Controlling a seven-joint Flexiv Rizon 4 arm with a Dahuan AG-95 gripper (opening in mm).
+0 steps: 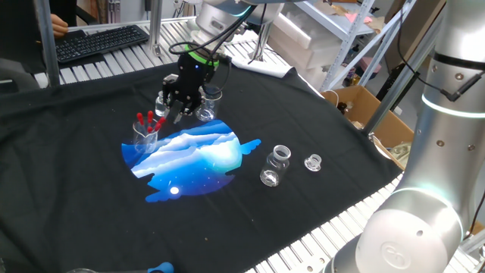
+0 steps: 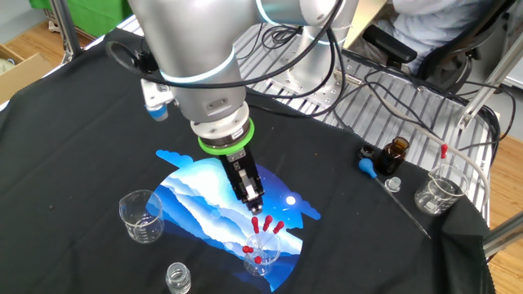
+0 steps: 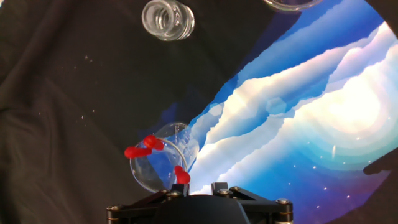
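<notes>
My gripper is open, with a gap between its fingertips and nothing held there. In the wrist view, a clear beaker (image 3: 144, 172) lies just ahead and to the left, holding red-topped droppers (image 3: 151, 142); one red bulb is close to the left fingertip. Exterior view 2 has the gripper (image 2: 256, 208) pointing down near the red bulbs (image 2: 267, 223), above the mat. From exterior view 1, the gripper (image 1: 179, 114) appears to the right of that beaker (image 1: 145, 139), over the dark cloth.
An empty beaker (image 2: 141, 217) and a small clear bottle (image 2: 177, 278) stand near the printed mat (image 2: 196, 196). A clear jar (image 1: 274, 167) and glass stopper (image 1: 313, 162) are apart on the cloth. Farther off sit a brown bottle (image 2: 393, 155), blue-bulb pipette (image 2: 368, 167) and another beaker (image 2: 440, 192).
</notes>
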